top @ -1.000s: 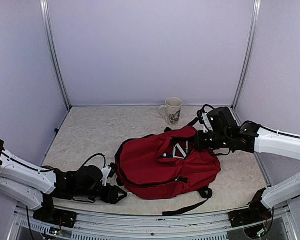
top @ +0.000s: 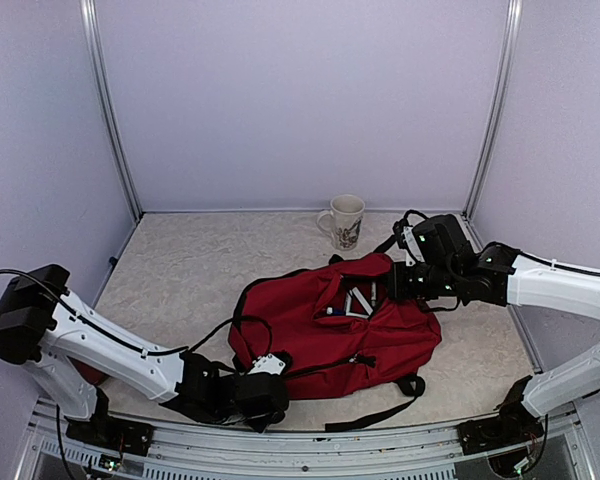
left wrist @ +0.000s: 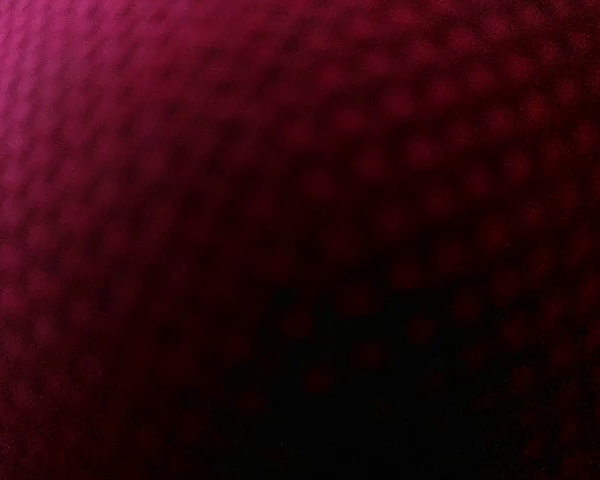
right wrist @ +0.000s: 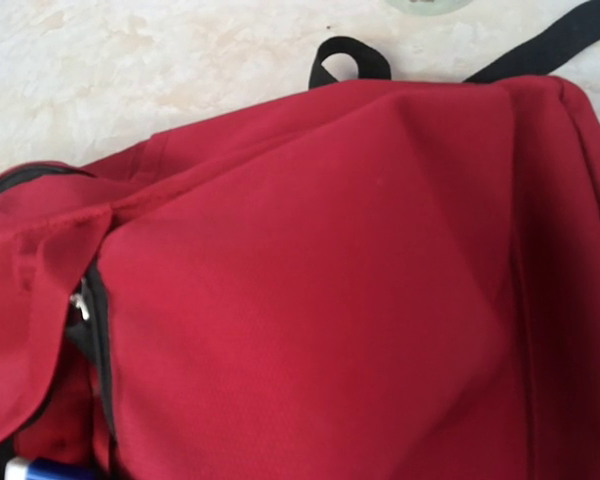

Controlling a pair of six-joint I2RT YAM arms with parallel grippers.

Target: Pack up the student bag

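Note:
The red backpack (top: 320, 340) lies on the table, its small pocket open with several pens or sticks (top: 358, 300) inside. My left gripper (top: 270, 395) is down at the bag's front left corner; its fingers are hidden, and the left wrist view shows only blurred dark red mesh fabric (left wrist: 100, 160). My right gripper (top: 405, 270) is over the bag's right end beside the pocket; whether it is open or shut is unclear in the top view. In the right wrist view are the red fabric (right wrist: 310, 300), a zipper and a blue item (right wrist: 60, 470) at the lower edge.
A patterned mug (top: 347, 222) stands behind the bag. The table (top: 190, 260) is clear at the back left. A black strap (top: 370, 418) lies along the front edge.
My left arm has risen and swung rightward onto the bag's front left corner, out of the spot left of it. The right arm has not moved.

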